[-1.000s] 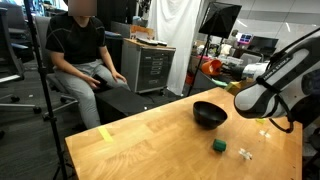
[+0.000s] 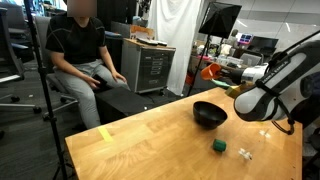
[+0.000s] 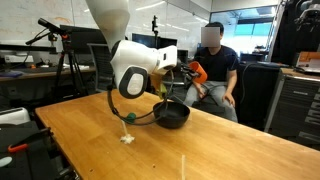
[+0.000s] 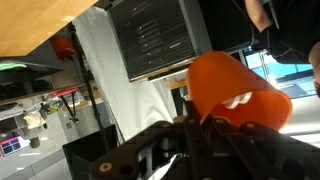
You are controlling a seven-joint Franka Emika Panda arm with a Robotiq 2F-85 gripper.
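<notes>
My gripper [image 3: 186, 72] is shut on an orange cup [image 3: 197, 72], held up in the air above the table. In the wrist view the cup [image 4: 240, 88] is tipped, its mouth partly showing, with small white pieces inside; the fingers' grip on it is only partly visible there. Exterior view 1 shows a reddish part of the cup [image 2: 210, 72] beside green. A black bowl [image 3: 172, 115] rests on the table below the arm, its inside hard to make out.
A small green object [image 2: 219, 145] and a white piece [image 2: 246, 154] lie on the wooden table [image 2: 150, 145] near the bowl. A person [image 2: 85, 50] sits behind the table. Its front part is clear.
One second ago green showed at the gripper in exterior view 1, with the reddish cup side already in view there. The bowl and the table items have stayed put.
</notes>
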